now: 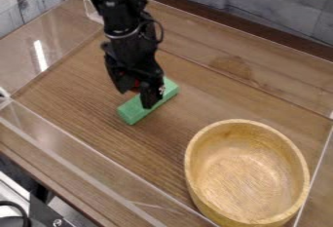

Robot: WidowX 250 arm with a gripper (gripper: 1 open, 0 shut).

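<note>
The black arm reaches down from the top centre, with the gripper (138,87) open low over the wooden table, above a green block (139,110) lying diagonally. A red round object (130,79) shows partly behind the fingers, mostly hidden by them; I cannot tell whether it lies between them.
A large yellow bowl (246,170) sits at the front right. The table (72,124) is bare to the left and behind on the right. Its left edge, with cables beyond, runs along the lower left.
</note>
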